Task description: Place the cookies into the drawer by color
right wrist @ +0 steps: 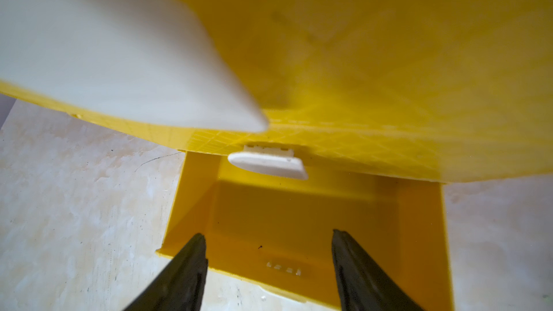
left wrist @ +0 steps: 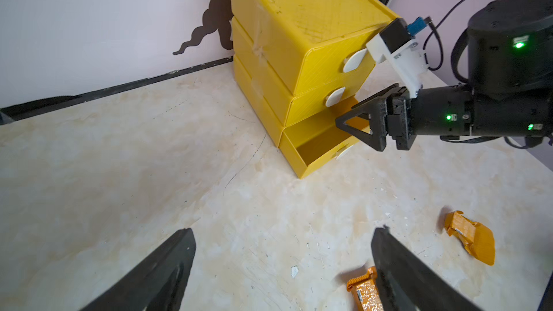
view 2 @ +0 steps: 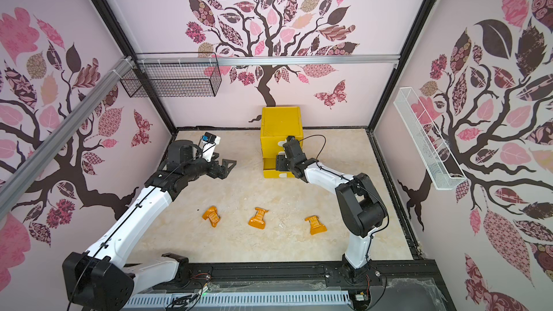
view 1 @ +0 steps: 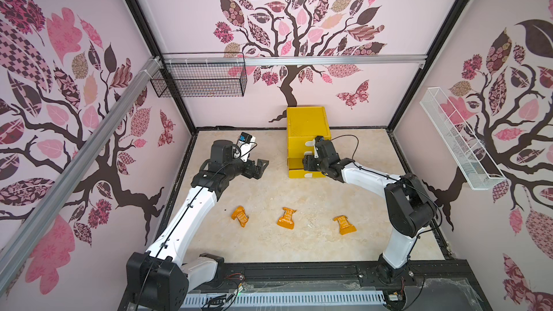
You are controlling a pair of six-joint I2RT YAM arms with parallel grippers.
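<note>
A yellow three-drawer cabinet [view 1: 306, 121] stands at the back, its bottom drawer pulled out and empty in the right wrist view. My right gripper is in front of it, under an upper white handle, part open with nothing visible between its fingertips. My left gripper hangs open and empty left of the cabinet. Three orange cookie packs lie on the front floor: left [view 1: 240, 215], middle [view 1: 287, 217] and right [view 1: 344, 224].
A black wire basket [view 1: 198, 80] hangs at the back left, a white basket [view 1: 460, 138] on the right wall. The floor [view 1: 270, 190] between cabinet and packs is clear.
</note>
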